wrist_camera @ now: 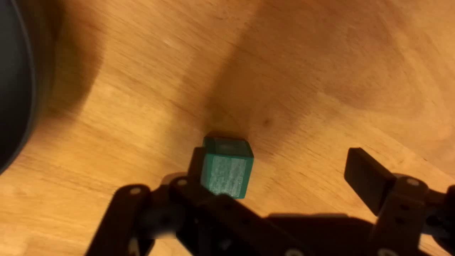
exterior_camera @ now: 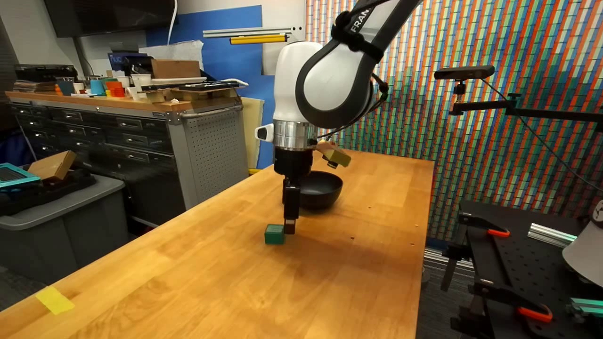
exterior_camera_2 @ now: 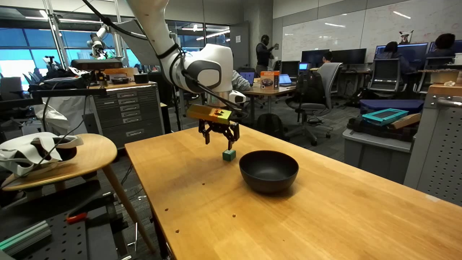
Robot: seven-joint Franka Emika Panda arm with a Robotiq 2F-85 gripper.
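A small green cube [exterior_camera: 274,234] rests on the wooden table. My gripper [exterior_camera: 289,226] points down just beside it in exterior view 1, its fingers reaching low towards the tabletop. Seen from the other side, the open gripper [exterior_camera_2: 218,146] hovers near the cube [exterior_camera_2: 229,155] with its two fingers wide apart. In the wrist view the cube [wrist_camera: 226,175] lies close to the left finger and partly behind it, while bare wood fills most of the gap to the right finger. Whether that left finger touches the cube I cannot tell. The black bowl [exterior_camera_2: 268,171] stands upright, and the part of its inside that shows looks empty.
The bowl's rim [wrist_camera: 30,85] enters the left edge of the wrist view, a short way from the cube. Yellow tape [exterior_camera: 54,300] marks the table near its edge. Much of the wooden tabletop [exterior_camera: 237,288] around the cube is clear.
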